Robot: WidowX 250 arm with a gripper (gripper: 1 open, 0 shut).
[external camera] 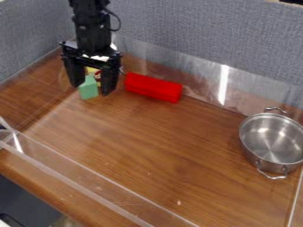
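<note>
The black gripper [90,76] hangs at the back left, pointing down over a small green object [88,90], with its two dark fingers spread to either side. Whether it touches or holds that object is unclear. A yellow tub behind it is partly hidden by the gripper. A red block [153,87] lies just to the right, apart from the gripper.
A steel pot [271,139] with two handles stands at the right edge. Clear panels border the wooden table [142,164]. The middle and front of the table are clear.
</note>
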